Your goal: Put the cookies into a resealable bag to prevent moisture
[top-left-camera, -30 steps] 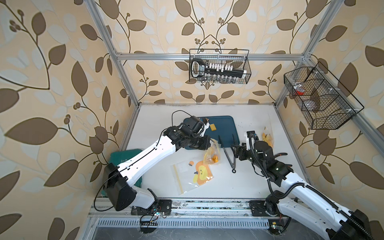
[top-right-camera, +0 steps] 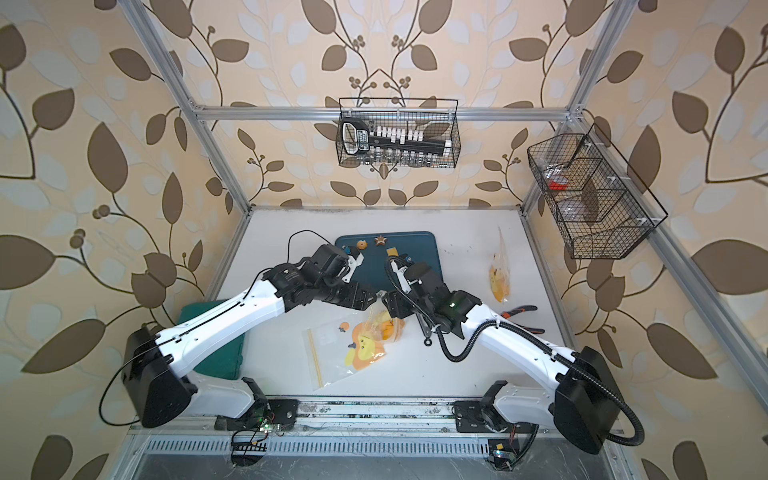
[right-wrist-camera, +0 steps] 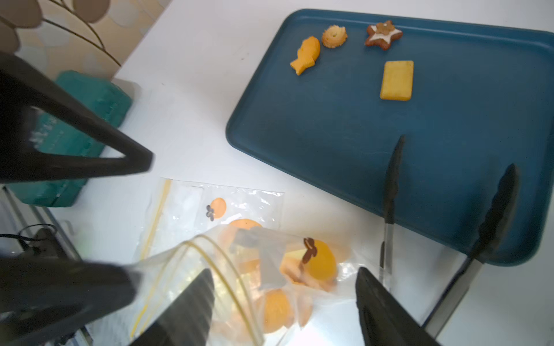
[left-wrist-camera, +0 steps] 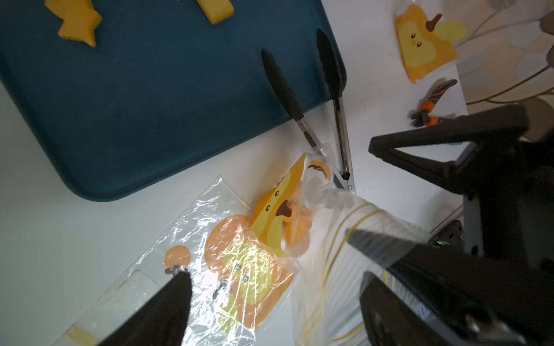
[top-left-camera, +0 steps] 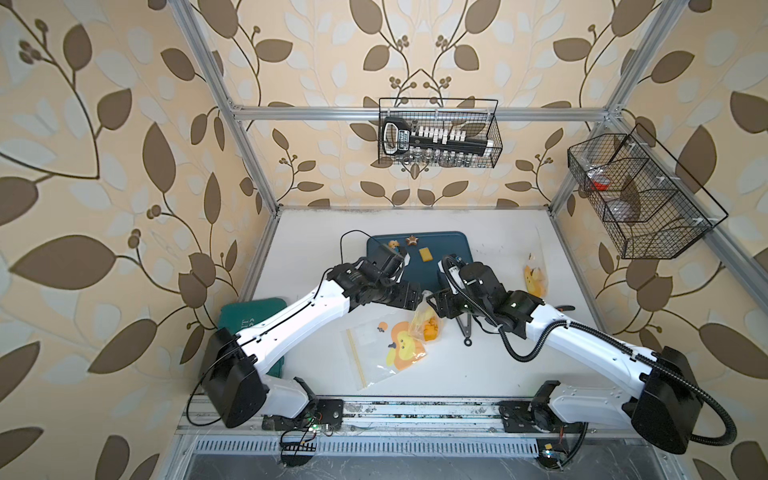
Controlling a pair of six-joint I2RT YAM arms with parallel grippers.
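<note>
A clear resealable bag with an orange printed face (left-wrist-camera: pixel 280 207) stands with its yellow-lined mouth spread, beside a flat bag (left-wrist-camera: pixel 248 276). My left gripper (top-left-camera: pixel 414 298) and right gripper (top-left-camera: pixel 436 302) face each other at that mouth. Each has its fingers apart, and a black finger of each touches or overlaps the film; exact contact is hidden. Whether the orange patches in the bag are cookies or print, I cannot tell. On the blue tray (right-wrist-camera: pixel 323 144) lie a fish-shaped cookie (right-wrist-camera: pixel 305 54), a round cookie (right-wrist-camera: pixel 334 36), a star cookie (right-wrist-camera: pixel 383 34) and a rectangular cookie (right-wrist-camera: pixel 397 80).
Black-tipped tongs (right-wrist-camera: pixel 389 190) rest over the tray's near edge, close to the spread bag. Another printed bag (top-left-camera: pixel 535 276) and an orange-handled tool (top-right-camera: pixel 518 310) lie at the right. A green case (right-wrist-camera: pixel 86 132) stands at the left. Bare table shows in front.
My right gripper has moved left from beside the tongs to the bag's mouth. The left arm shifted. The bag has swung slightly and now sits between both grippers.
</note>
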